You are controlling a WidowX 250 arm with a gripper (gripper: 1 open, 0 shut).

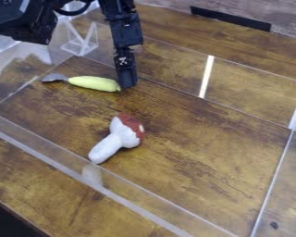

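Observation:
My gripper (126, 76) hangs at the upper left inside a clear-walled enclosure, open, its tips low beside the end of a pale yellow-green object (95, 82) with a grey piece at its left end. A white toy mushroom (116, 139) with a red-speckled top lies on its side nearer the camera, apart from the gripper.
Clear plastic walls (207, 76) bound the wooden surface (218, 157). The middle and right of the enclosed floor are bare. A dark strip runs along the back at the upper right.

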